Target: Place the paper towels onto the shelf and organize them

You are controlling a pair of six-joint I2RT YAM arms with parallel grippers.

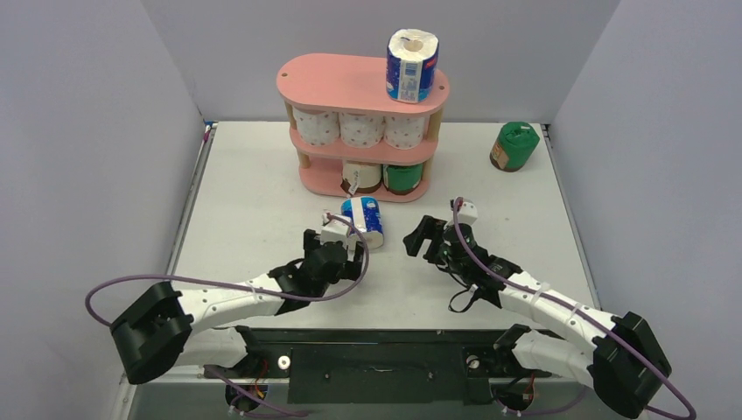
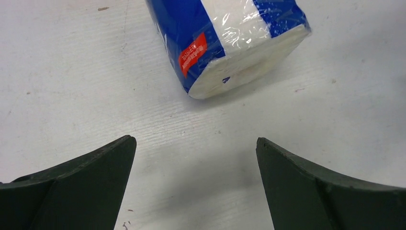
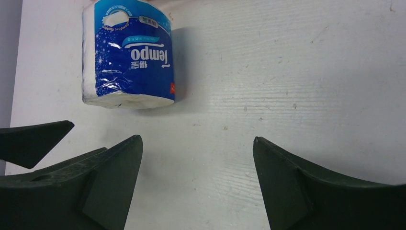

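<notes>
A blue-and-white paper towel roll (image 1: 367,219) lies on its side on the table, just in front of the pink shelf (image 1: 337,74). My left gripper is open close in front of it, nothing between the fingers; the roll's white end faces it in the left wrist view. To the right of the roll my right gripper is also open and empty. Another blue roll (image 1: 411,70) stands upright at the top tier's right end. Dotted white rolls (image 1: 360,129) fill the middle tier. The bottom tier holds a brown-and-white roll (image 1: 361,176) and a green roll (image 1: 403,178).
A green roll (image 1: 514,146) rests at the table's back right, far from both arms. The left part of the top tier is bare, and the bottom tier's left end looks empty. Table space is clear on both sides of the shelf.
</notes>
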